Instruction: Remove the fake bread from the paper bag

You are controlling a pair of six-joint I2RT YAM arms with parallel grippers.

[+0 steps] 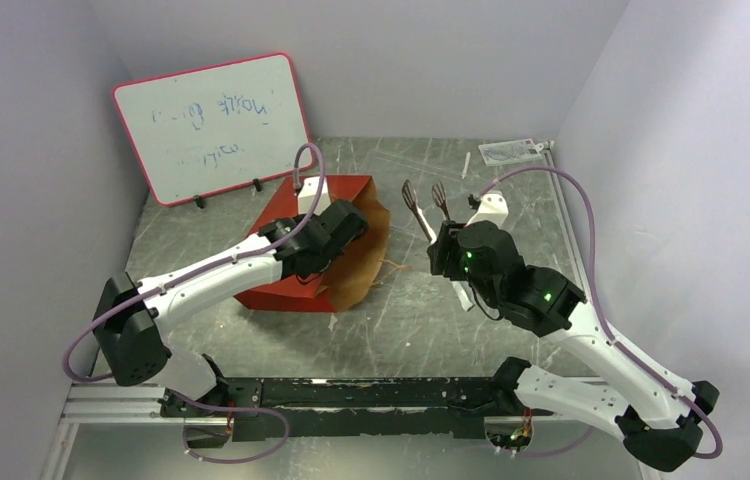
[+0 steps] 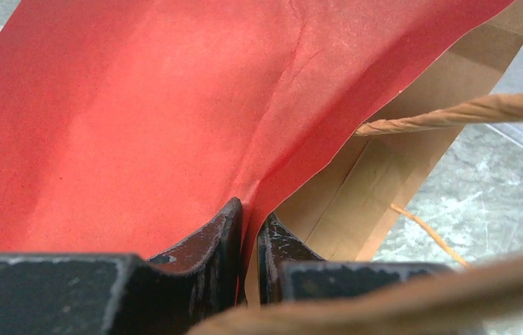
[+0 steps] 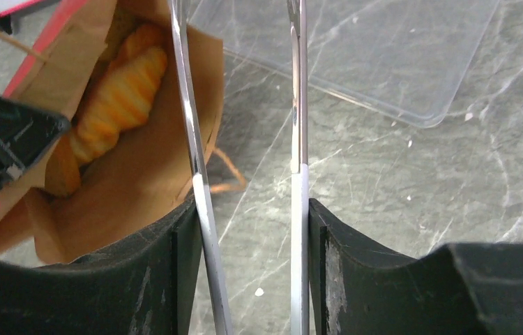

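Note:
A red paper bag with a brown inside lies on its side, its mouth facing right. In the right wrist view the golden fake bread sits inside it, partly hidden by the bag's edge and the left fingers. My left gripper is shut on the rim of the bag. Held between the fingers of my right gripper are metal tongs, white along their lower arms. The arms stand apart with nothing between them, to the right of the bag's mouth.
Twisted paper handles stick out at the bag's mouth. A whiteboard leans at the back left. Behind the tongs lies a clear flat sheet. The grey table is bare in front and right of the bag.

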